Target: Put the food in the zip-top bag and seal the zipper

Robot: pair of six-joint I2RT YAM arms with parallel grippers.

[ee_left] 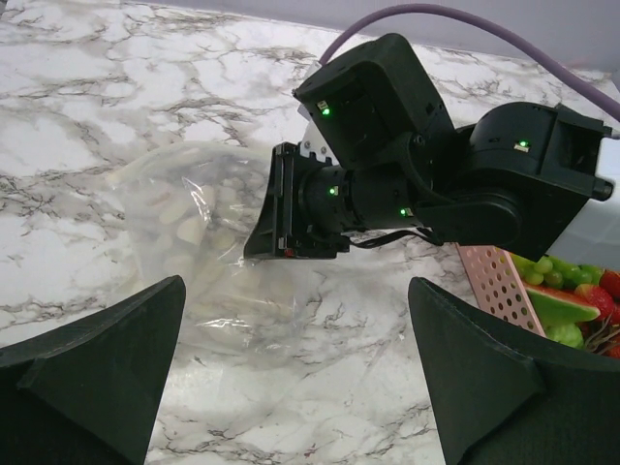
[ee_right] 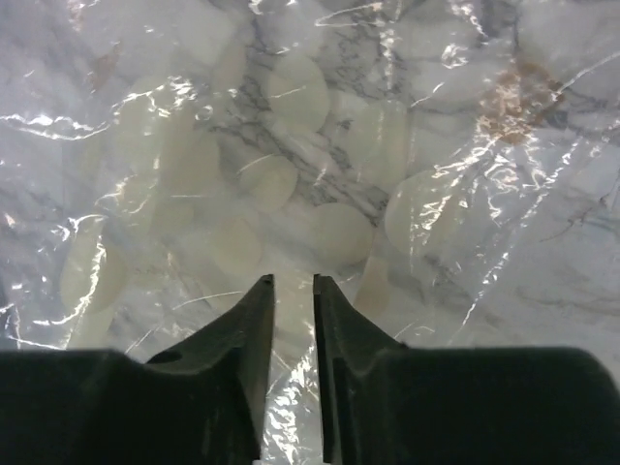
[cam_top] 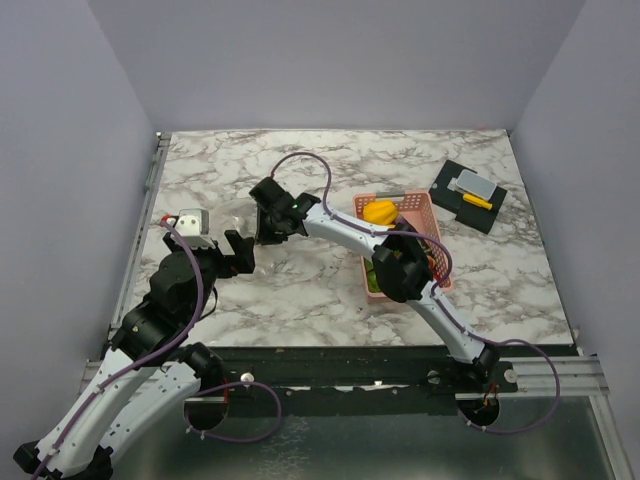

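Note:
A clear bag [ee_left: 218, 305] with several pale round slices [ee_left: 192, 230] inside lies flat on the marble table in the left wrist view. My right gripper is low over the bag, and its fingers stand close together with a narrow gap. Whether any film lies between those fingers is hard to tell. At the left of the bag in the top view, my left gripper is wide open with nothing between its fingers. In the top view both arms hide most of the bag.
A pink basket [cam_top: 430, 212] holding fruit and vegetables stands right of the bag, partly under the right arm. Far right lies a black board [cam_top: 446, 200] with a grey item and a yellow-handled tool [cam_top: 477, 201]. The back of the table is clear.

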